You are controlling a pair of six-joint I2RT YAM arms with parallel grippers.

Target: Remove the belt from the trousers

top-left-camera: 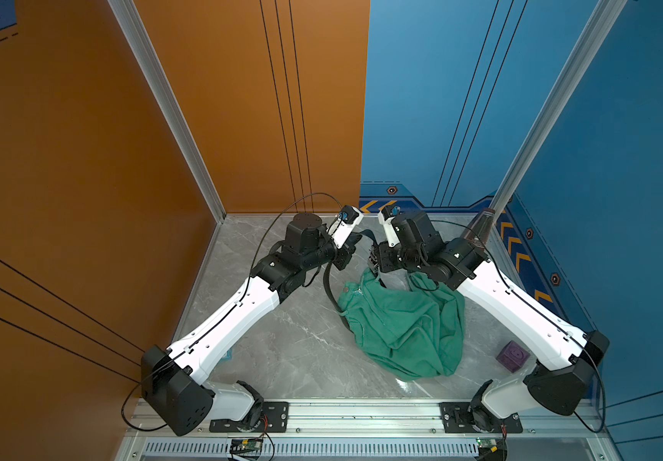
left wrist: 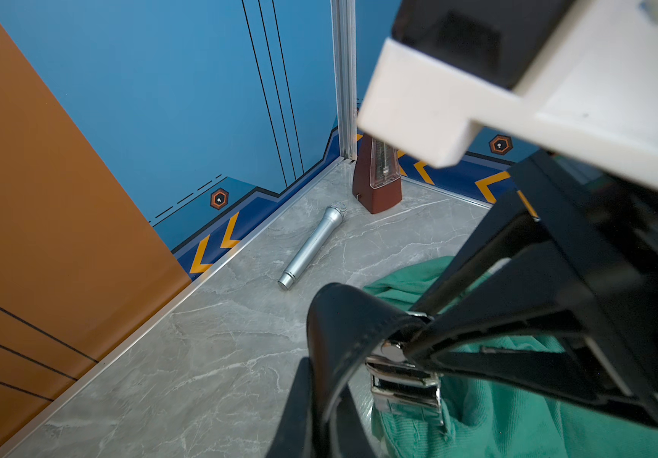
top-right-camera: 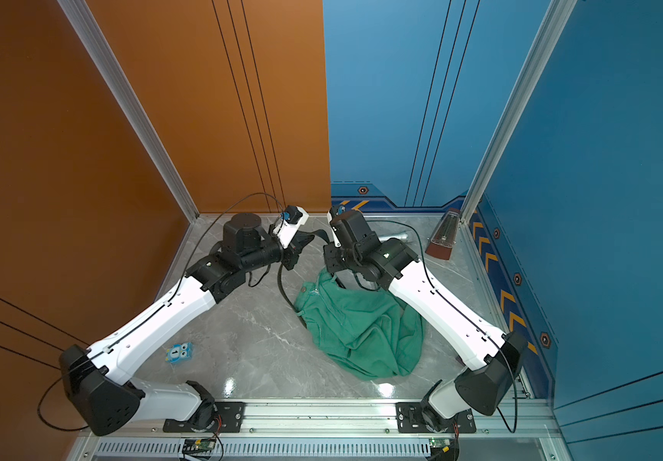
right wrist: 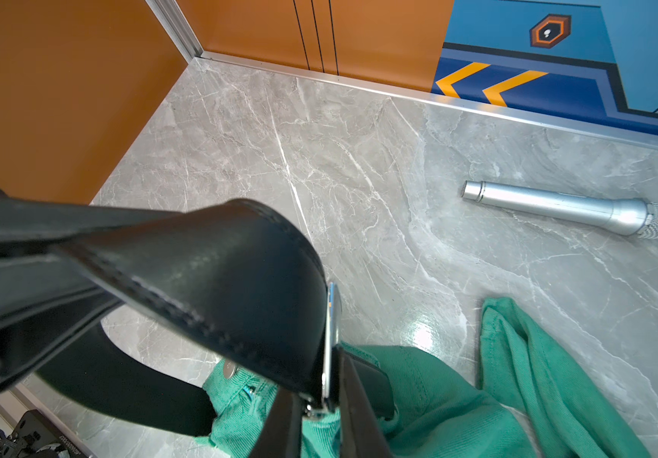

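Observation:
Green trousers (top-left-camera: 400, 330) lie bunched on the marble floor. The black leather belt (right wrist: 214, 290) is raised above them between both grippers, its long strap hanging down to the cloth. My left gripper is shut on the belt, which folds over between its fingers. My right gripper is at the metal buckle (left wrist: 405, 389), seen from the left wrist with its fingers around or against the buckle end; whether they are closed on it is hard to tell.
A silver microphone (left wrist: 309, 248) lies behind, near a red-brown metronome (left wrist: 374, 194) in the back right corner. A purple block (top-left-camera: 512, 355) sits front right, a light blue object (top-right-camera: 180, 352) front left. Floor is clear left of the trousers except for the light blue object.

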